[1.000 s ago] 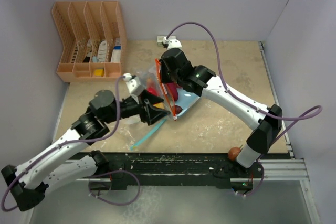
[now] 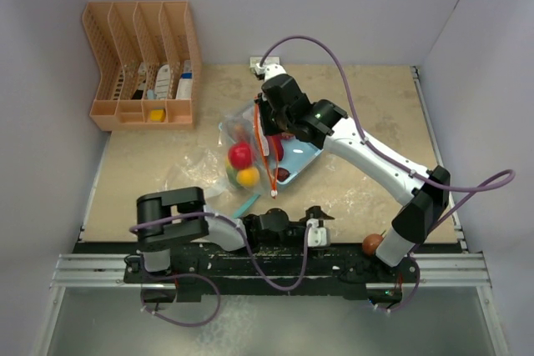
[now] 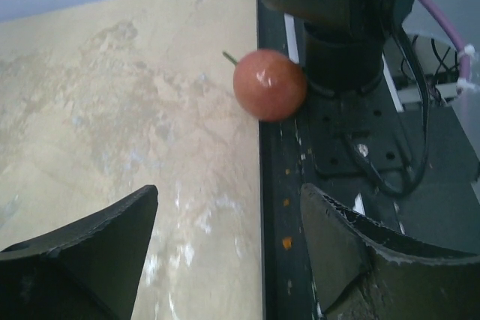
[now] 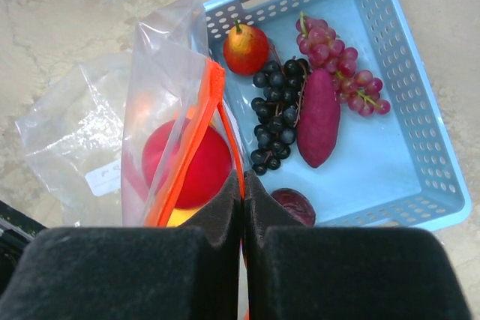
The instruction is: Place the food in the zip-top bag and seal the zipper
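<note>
The clear zip bag point(image 4: 71, 136) lies beside a blue basket point(image 4: 375, 177), its orange zipper strip point(image 4: 176, 177) standing up. Inside it show a red round food point(image 2: 240, 155) and an orange-yellow one point(image 2: 248, 177). My right gripper is shut on the orange strip, which runs between its fingertips. Low over the table's front edge, my left gripper point(image 2: 324, 227) stands open and empty, pointing right; in the left wrist view its fingers point(image 3: 112, 252) are well apart. The basket holds dark grapes point(image 4: 277, 114), red grapes point(image 4: 341, 65), a purple-red root point(image 4: 319, 119), a red-yellow fruit point(image 4: 246, 49) and a dark round food point(image 4: 294, 205).
A tomato-like fruit point(image 2: 372, 244) sits at the front right edge, by the right arm's base point(image 2: 392, 249). The pink divided organizer point(image 2: 142, 64) stands at the back left. A teal strip point(image 2: 247, 204) lies before the bag. The table's right side is otherwise clear.
My left gripper has swung away from the bag, toward the front edge and rightward, uncovering the red and yellow foods. The right arm has shifted slightly and still grips the orange strip.
</note>
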